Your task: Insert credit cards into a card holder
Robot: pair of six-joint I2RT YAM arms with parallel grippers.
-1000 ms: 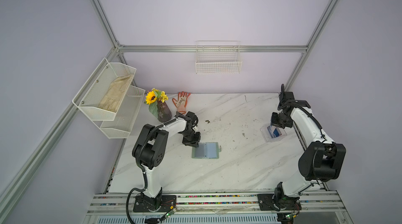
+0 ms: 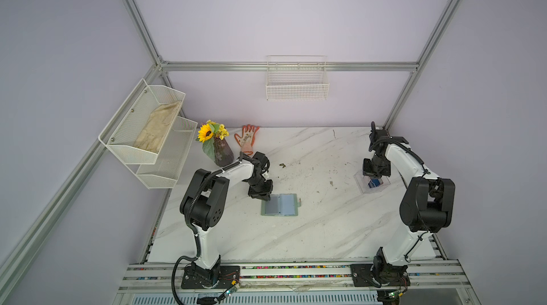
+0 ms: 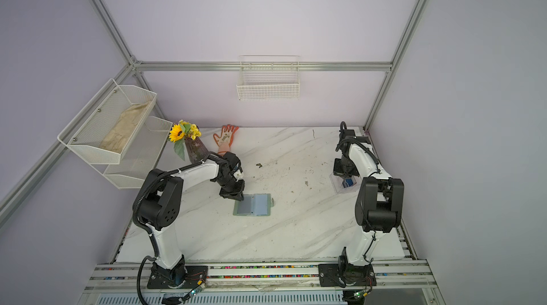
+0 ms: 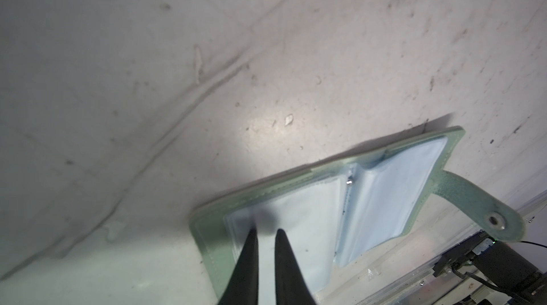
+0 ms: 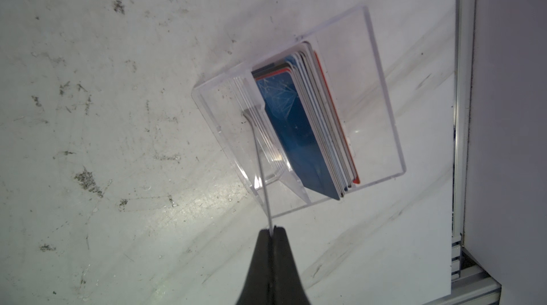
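A green card holder [image 4: 376, 196] lies open on the table, clear sleeves showing, with my left gripper over its left page, fingers a little apart and empty. At the right, a clear plastic box [image 5: 376, 94] holds several stacked cards [image 5: 296, 128], a blue one facing up. My right gripper is shut above the box, on what appears to be a thin white card [image 5: 258, 162] seen edge-on, reaching up over the box's left part.
A sunflower vase [image 2: 223, 154] and an orange-white glove [image 2: 246, 137] are at the back left, beside wire baskets [image 2: 145, 157] on the wall. The table's middle [image 2: 319, 174] is clear, apart from small marks.
My right arm has moved left, its gripper now a little further left over the card box. My left arm and the card holder look unchanged.
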